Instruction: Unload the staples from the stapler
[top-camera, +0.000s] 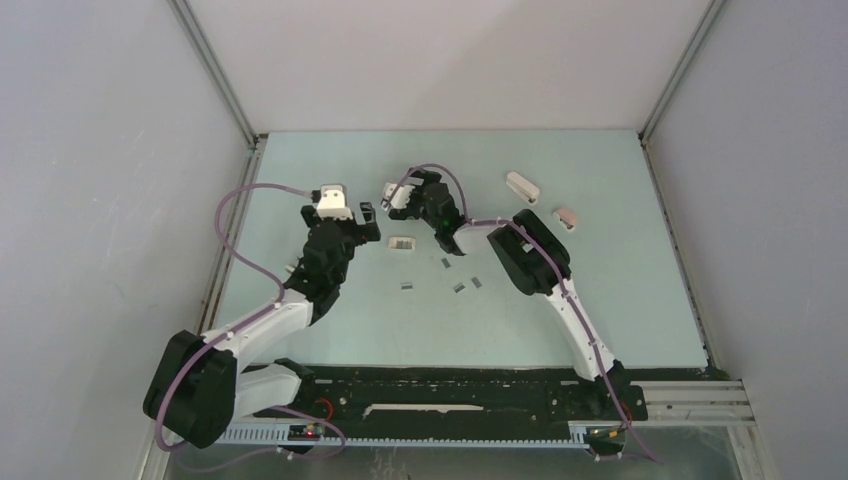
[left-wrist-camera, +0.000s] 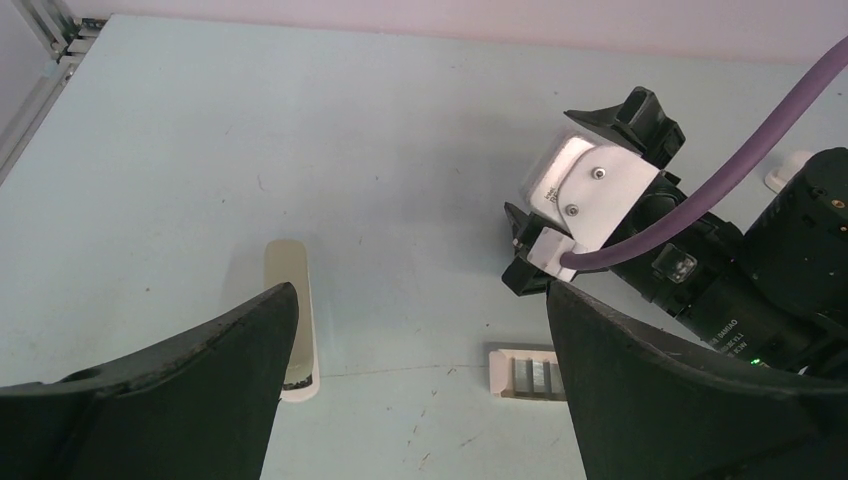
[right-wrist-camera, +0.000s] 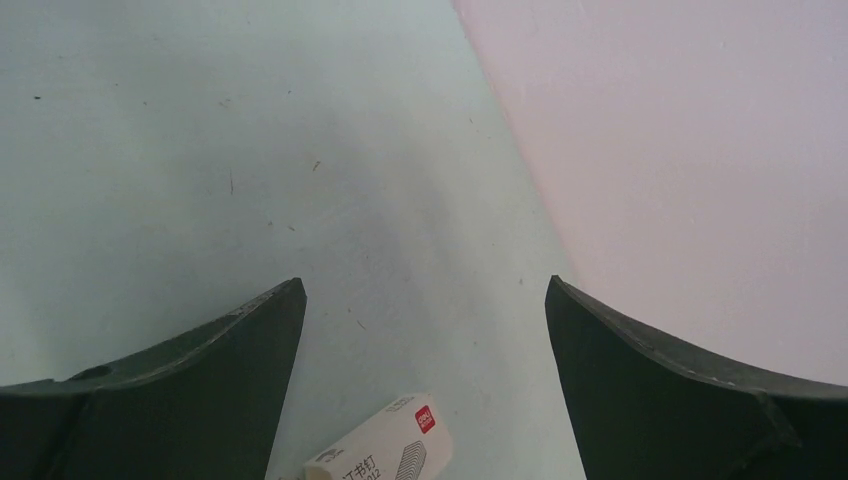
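Note:
My left gripper is open above the table's left part; below it in the left wrist view lie an elongated beige object (left-wrist-camera: 288, 262), perhaps a stapler, and a small tray (left-wrist-camera: 500, 375) with grey strips, likely staples. My right gripper (top-camera: 408, 195) is open near the back middle, behind that tray (top-camera: 402, 250). In the right wrist view a printed staple box (right-wrist-camera: 385, 445) shows at the bottom between the open fingers. Several small grey strips (top-camera: 459, 287) lie loose in front of the tray.
At the back right lie a long white object (top-camera: 522, 187) and a smaller pinkish one (top-camera: 565, 219). The front middle and right of the table (top-camera: 640, 310) are largely clear. The back wall stands close behind my right gripper.

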